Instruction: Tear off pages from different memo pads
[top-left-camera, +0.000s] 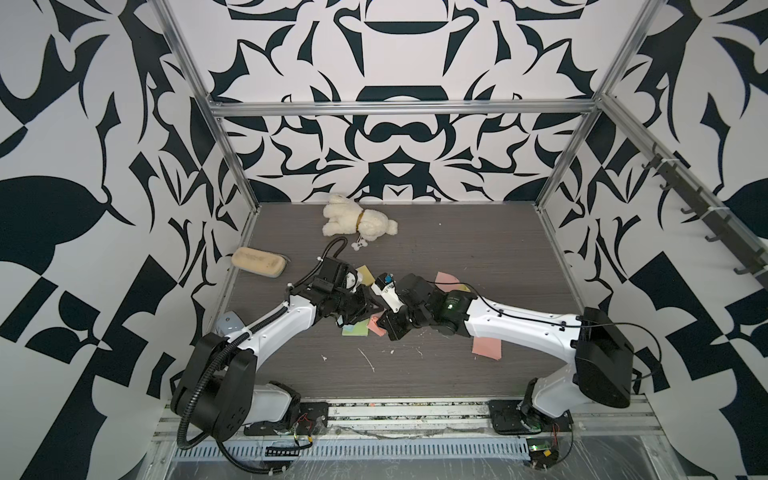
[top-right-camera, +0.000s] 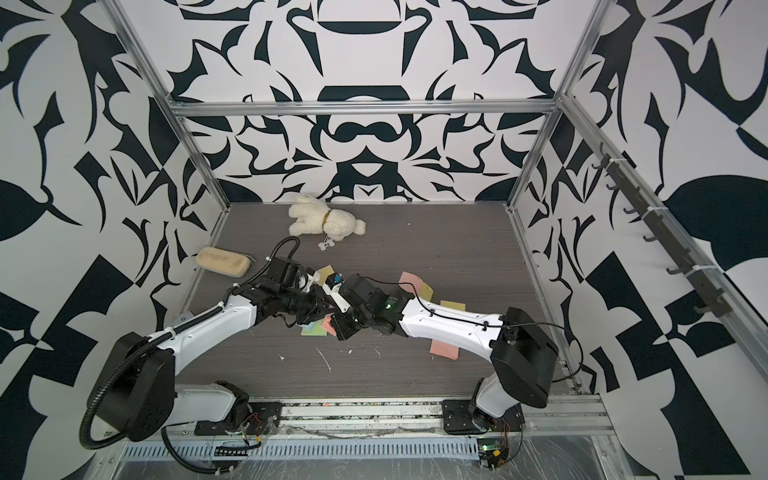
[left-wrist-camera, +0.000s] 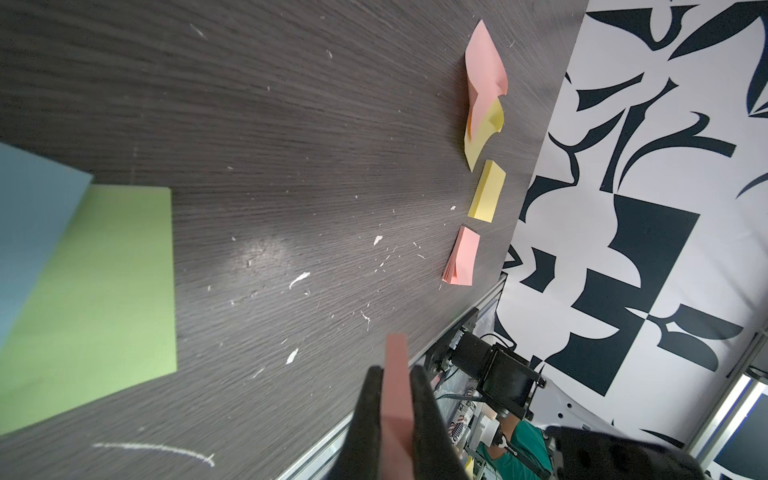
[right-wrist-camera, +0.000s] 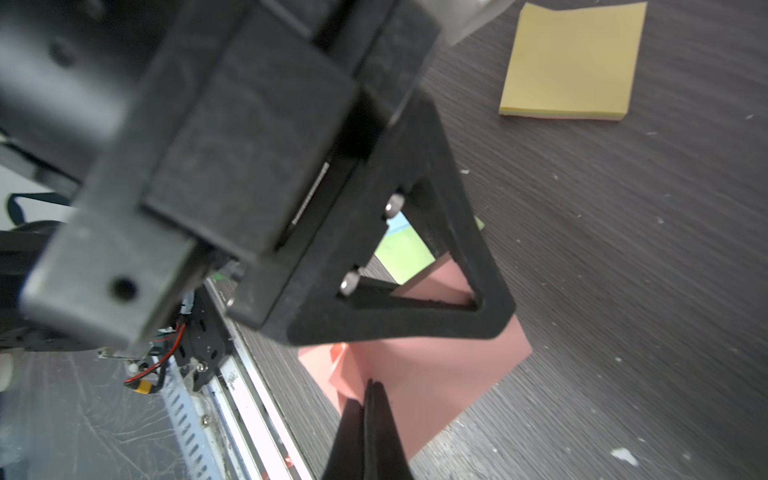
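Pink memo paper (right-wrist-camera: 448, 368) lies in front of both grippers in the right wrist view, with a raised, creased piece by the right fingertips. The left gripper is shut on pink paper, which shows as a narrow strip between its fingers. Shut fingertips of my right gripper overlap the pink paper from this angle; nothing clearly shows between them. A green pad (left-wrist-camera: 120, 296) with a blue pad (left-wrist-camera: 32, 216) overlapping it lies nearby on the table. A yellow pad (right-wrist-camera: 572, 64) rests farther back. Both arms hide much of the pink paper from above.
To the right lie a curled pink sheet (left-wrist-camera: 484, 72) with a yellow sheet (left-wrist-camera: 488, 128), another yellow piece (left-wrist-camera: 487, 192) and pink paper (left-wrist-camera: 461, 257). A white plush toy (top-left-camera: 352, 217) and a tan block (top-left-camera: 258, 261) stand clear. Paper scraps dot the table; its back right is free.
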